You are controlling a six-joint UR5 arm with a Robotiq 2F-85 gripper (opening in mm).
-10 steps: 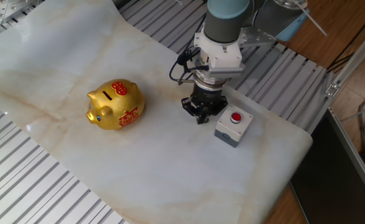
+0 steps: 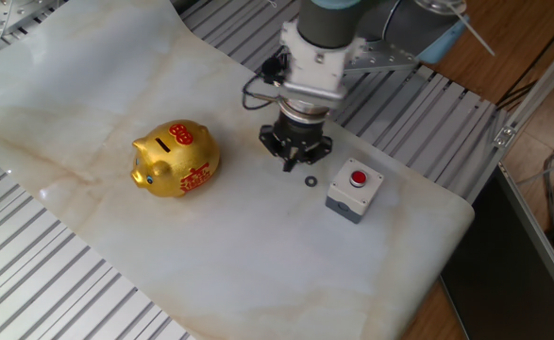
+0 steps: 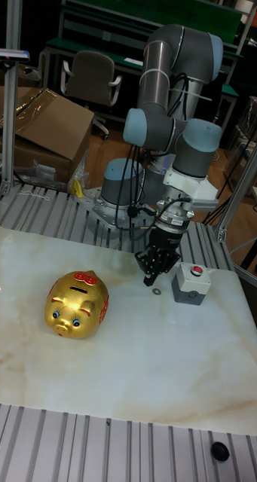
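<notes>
A gold piggy bank with red markings and a dark slot on its back stands on the pale marbled sheet. To its right my black gripper points down above the sheet, its fingers drawn together; nothing shows between them. A small dark ring lies flat on the sheet just beside the fingertips, apart from them in exterior view 2. In exterior view 3 the same ring appears close to the gripper. Next to it is a grey-white box with a red button.
The sheet is bare in front of the pig and the box. Slatted metal table shows around it. A black round knob sits at the near edge in exterior view 3.
A second ago my gripper covered the ring's spot beside the button box; now it is further left, and the ring is in view on the sheet. The pig and the box have stayed put.
</notes>
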